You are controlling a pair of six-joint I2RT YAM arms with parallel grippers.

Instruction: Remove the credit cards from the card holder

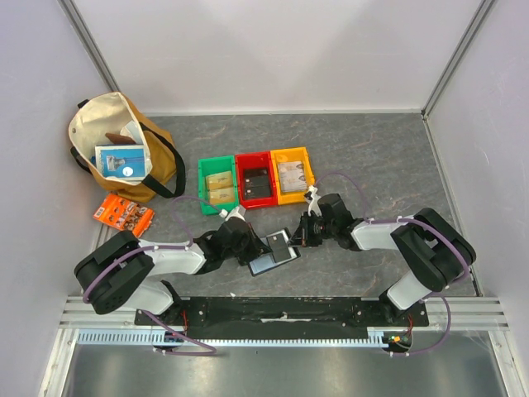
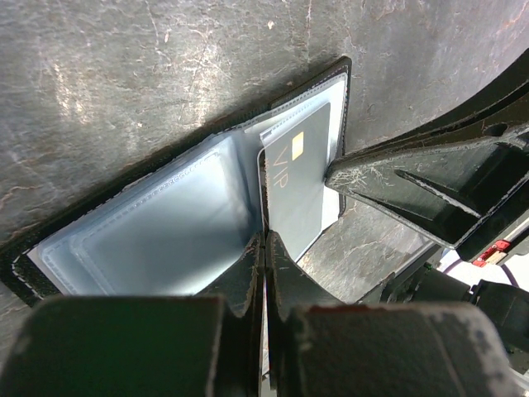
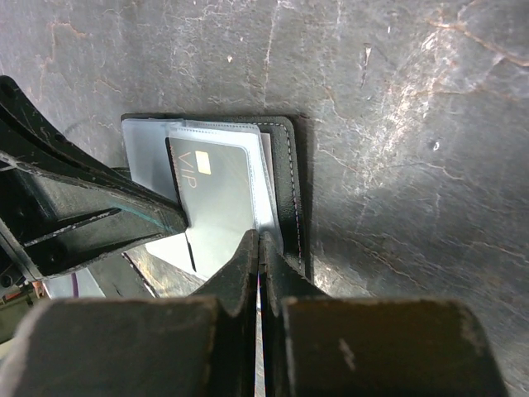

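The black card holder [image 1: 263,261] lies open on the table, with clear sleeves [image 2: 149,231] and a grey VIP card [image 2: 296,190] [image 3: 213,198] in it. My left gripper [image 1: 258,246] is shut, its tips at the card's left edge; nothing clearly shows between them. My right gripper [image 1: 297,241] is also shut, its tips on the sleeve and card near the holder's other end, nothing showing between them. In each wrist view the other gripper reaches over the holder from the side.
Green [image 1: 204,169], red [image 1: 252,159] and yellow [image 1: 289,154] bins stand behind the holder. A tan bag [image 1: 128,186] and an orange packet [image 1: 123,213] are at left. The back right of the table is clear.
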